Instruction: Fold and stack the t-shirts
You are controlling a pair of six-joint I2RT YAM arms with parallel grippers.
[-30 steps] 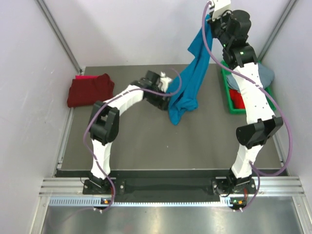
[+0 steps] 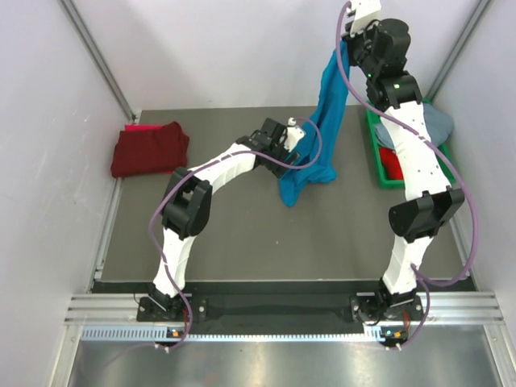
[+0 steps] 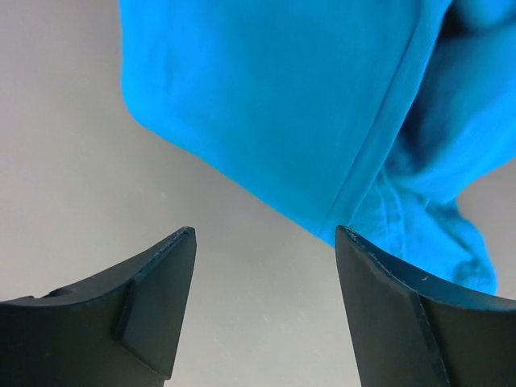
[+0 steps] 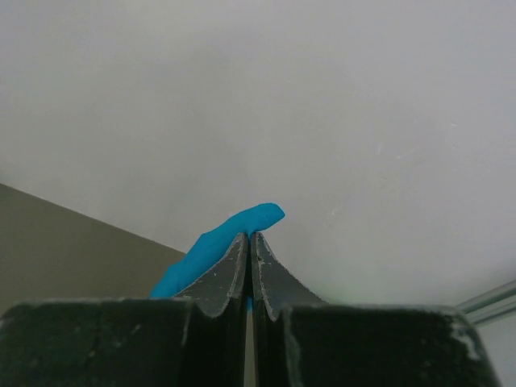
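A blue t-shirt point(image 2: 326, 117) hangs stretched from the raised right gripper point(image 2: 348, 36) down to the table, where its lower end lies bunched. In the right wrist view a bit of blue cloth point(image 4: 222, 242) comes out between the shut fingertips of that gripper. The left gripper point(image 2: 290, 161) is low beside the bunched end of the shirt. Its fingers point(image 3: 157, 298) stand apart in the left wrist view, with bare table between them and the blue cloth point(image 3: 282, 97) just beyond the tips.
A folded dark red shirt point(image 2: 151, 150) lies at the far left over a brighter red one point(image 2: 142, 126). On the right, a green basket point(image 2: 393, 184) holds grey and red cloth point(image 2: 389, 163). The front of the table point(image 2: 266, 242) is clear.
The left gripper has moved right, up to the shirt's lower end. The right gripper has barely moved, and the upper part of the shirt hangs narrower than before.
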